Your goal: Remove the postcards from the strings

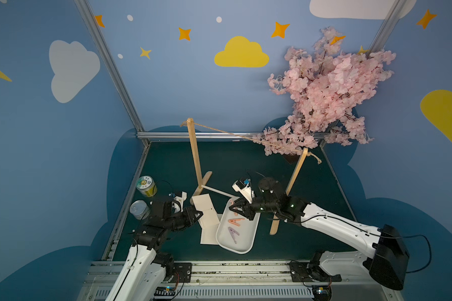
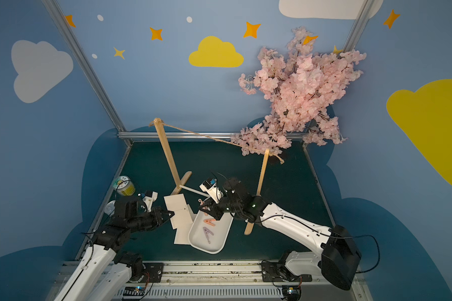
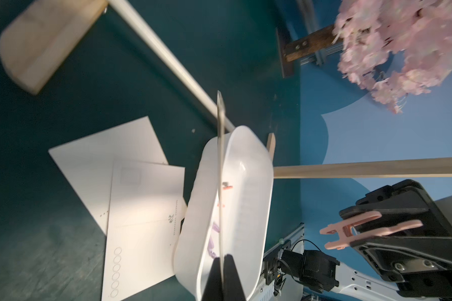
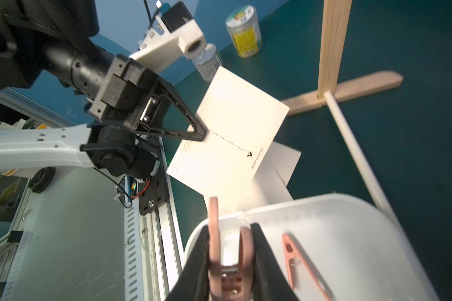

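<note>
My left gripper is shut on the edge of a white postcard, which stands nearly edge-on in the left wrist view. Below it, two more postcards (image 3: 145, 220) lie overlapping on the table. My right gripper is shut on a pink clothespin (image 4: 214, 240), above the white tray (image 3: 266, 200). An orange clothespin (image 1: 236, 221) and a purple clothespin (image 1: 233, 234) lie in the tray. The string (image 1: 221, 131) between the wooden posts has no card on it.
A left wooden post (image 1: 193, 150) and a right wooden post (image 1: 297, 170) are joined low down by a white rod (image 3: 170, 60). Two cans (image 4: 243, 32) stand at the left edge. Pink blossoms (image 1: 331, 85) fill the back right.
</note>
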